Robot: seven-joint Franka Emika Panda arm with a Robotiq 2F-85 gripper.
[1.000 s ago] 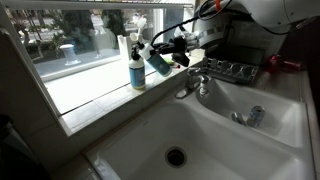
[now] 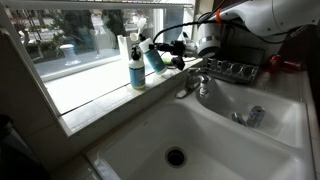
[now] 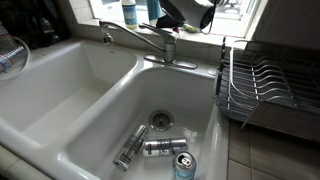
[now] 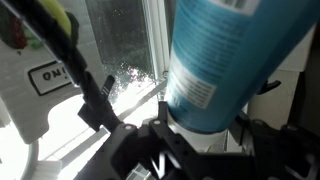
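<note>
A blue bottle [image 2: 154, 61] is tilted over the windowsill, with my gripper [image 2: 165, 47] shut on it near its upper end. In the wrist view the blue body of this bottle [image 4: 205, 65] fills the middle, one end lying between the dark fingers. Just left of it, a soap bottle with a pale label [image 2: 137, 73] stands upright on the sill. In exterior view 2 the held bottle [image 3: 154, 10] shows only in part at the top edge, and my fingertips are hard to make out there.
Below lies a white double sink [image 2: 205, 155] with a faucet [image 2: 203, 86]. Silver cans [image 3: 130, 148] and a blue can [image 3: 184, 166] lie in one basin; the other is empty. A metal dish rack [image 3: 265, 85] stands beside the sink.
My arm and gripper have shifted left along the sill, and the blue bottle has moved slightly left with them, towards the soap bottle. The sink and its contents look the same.
</note>
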